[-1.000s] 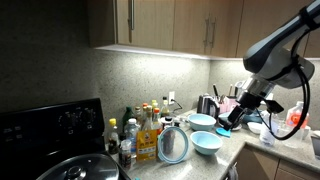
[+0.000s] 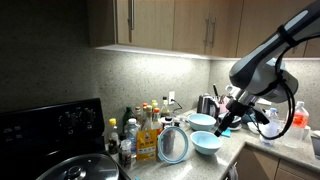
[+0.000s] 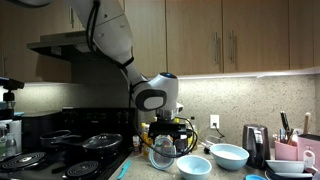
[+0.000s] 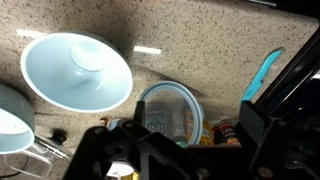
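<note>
My gripper is open above the counter, its dark fingers spread apart in the wrist view with nothing held between them. Below and ahead of it, a light blue bowl [image 4: 75, 72] sits on the counter at upper left. A round, clear lid-like piece with a pale rim [image 4: 190, 95] shows between the fingers, partly hidden by the gripper. In exterior view 1 that round piece [image 2: 172, 145] leans upright by the bottles, left of the bowl [image 2: 206, 142]. A second bowl [image 2: 203, 120], light blue, stands farther back.
Several bottles [image 2: 147, 135] crowd the counter beside the stove, where a lidded pan [image 2: 80, 168] sits. A blue utensil [image 4: 262, 75] lies near the stove edge. A kettle [image 3: 255, 143] and a pink holder [image 3: 290, 150] stand right. Speckled counter shows in front of the bowl.
Over the last second the arm has swung left in exterior view 1, toward the bowls. The objects on the counter look unmoved.
</note>
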